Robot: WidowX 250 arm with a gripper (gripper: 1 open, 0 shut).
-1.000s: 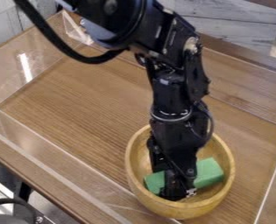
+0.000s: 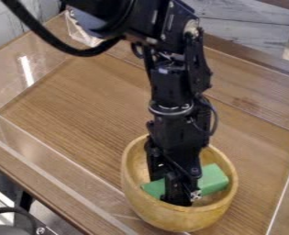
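Note:
A round yellow wooden bowl (image 2: 175,216) sits near the front of the table, holding a green object (image 2: 213,178). My black gripper (image 2: 183,191) reaches down from above into the bowl, its fingers over the green piece, which shows on both sides of them. The gripper's body hides much of the bowl's inside, and I cannot tell from this view exactly what lies between the fingertips.
The wooden tabletop (image 2: 73,101) is clear to the left and behind. A grey wooden backboard (image 2: 245,27) runs along the back. Black cables show at the front left.
The arm, gripper and bowl have shifted slightly to the left over the last second, and the arm's upper part stands a little higher.

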